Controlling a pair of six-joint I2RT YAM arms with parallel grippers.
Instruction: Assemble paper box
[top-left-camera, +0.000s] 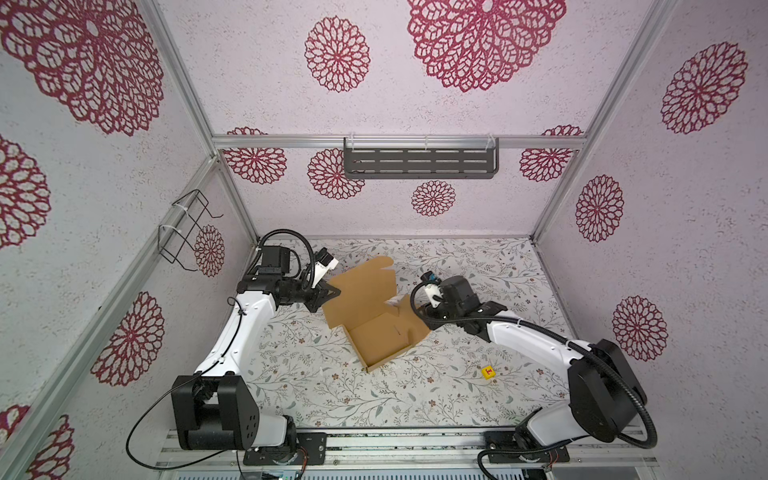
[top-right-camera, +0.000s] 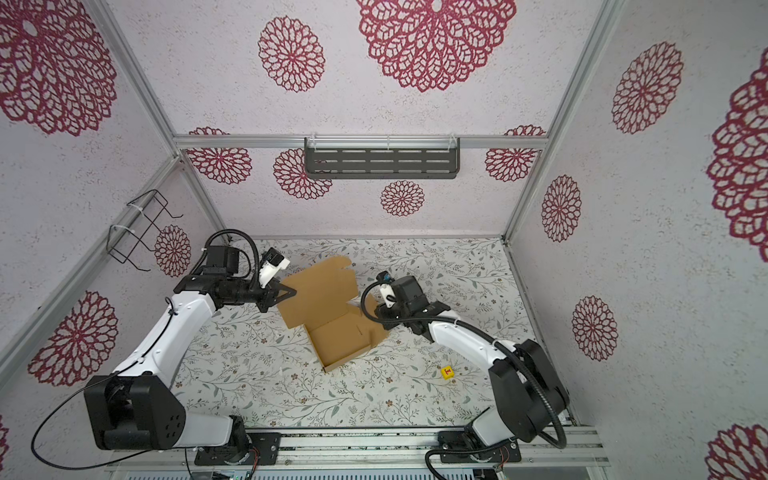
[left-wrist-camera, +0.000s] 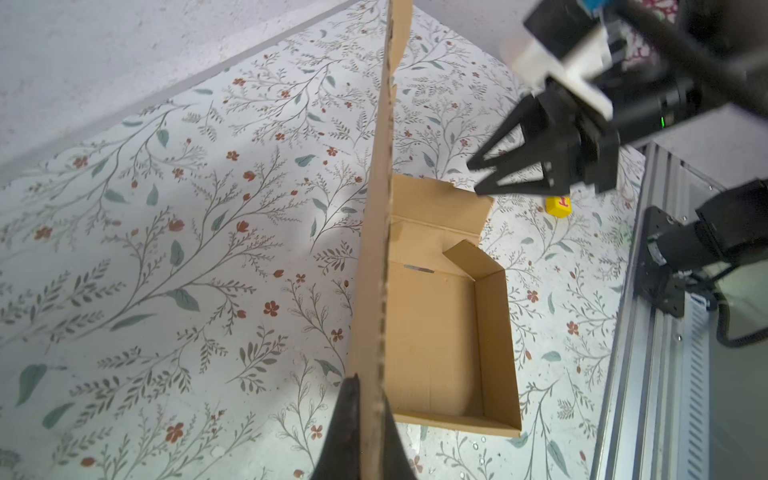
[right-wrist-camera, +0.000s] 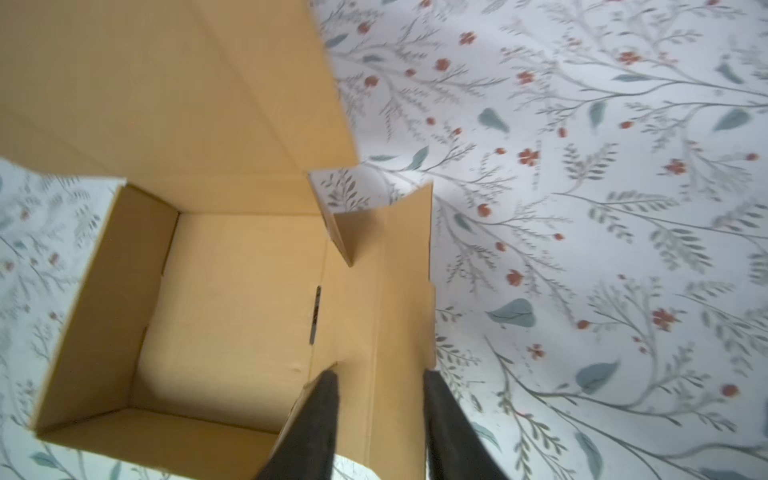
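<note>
A brown cardboard box (top-left-camera: 379, 336) lies in the middle of the table, its lid (top-left-camera: 364, 288) raised at the back. At the lid's left edge my left gripper is shut, the thin cardboard standing between its fingers. On the right side a flap (right-wrist-camera: 400, 320) leans outward, and small corner tabs (left-wrist-camera: 476, 260) stick up. My right gripper is part open above this flap, with fingers on either side of its near end; the left wrist view shows its tips (left-wrist-camera: 480, 177) apart.
A small yellow cube (top-left-camera: 488, 372) sits on the table in front of the right arm. The patterned table is clear behind and in front of the box. A dark shelf (top-left-camera: 421, 164) hangs on the back wall.
</note>
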